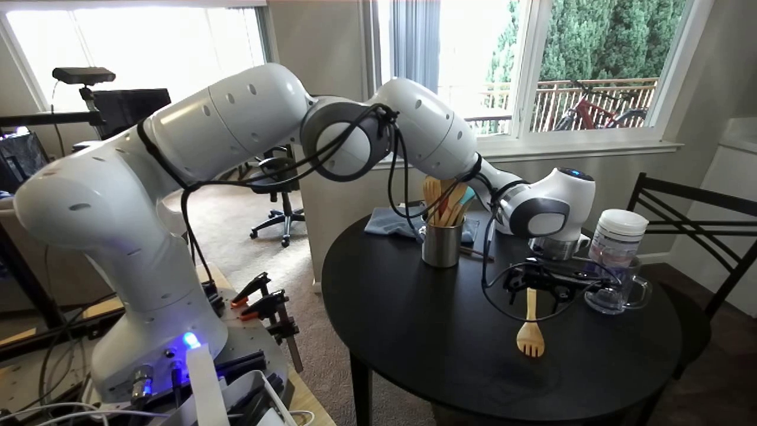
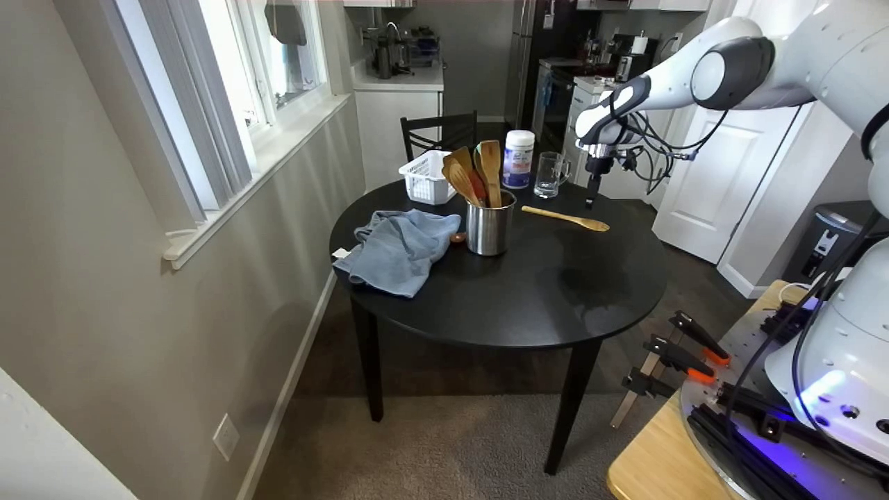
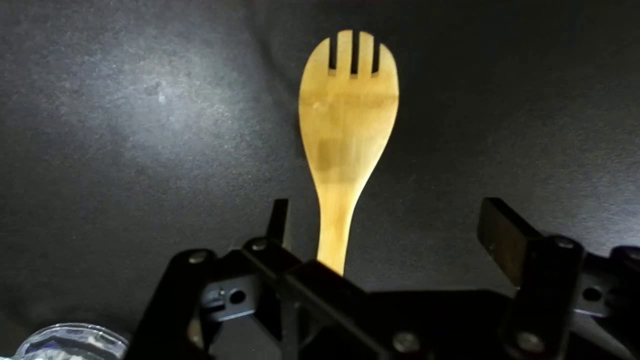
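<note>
A wooden fork-ended spoon (image 3: 348, 120) lies flat on the black round table (image 1: 426, 319), its slotted head facing away from the gripper in the wrist view. My gripper is open above the handle, which passes between its fingers, nearer the left one; the handle's far part is hidden beneath the gripper body. Nothing is held. In the second exterior view the same spoon (image 2: 567, 218) lies on the table, with the gripper (image 2: 591, 203) near it, pointing down.
A metal holder (image 2: 487, 229) full of wooden utensils, a blue cloth (image 2: 400, 250), a white basket (image 2: 427, 179), a wipes canister (image 2: 517, 160) and a glass mug (image 2: 549, 176) share the table. The mug stands close to the gripper. The table's front is clear.
</note>
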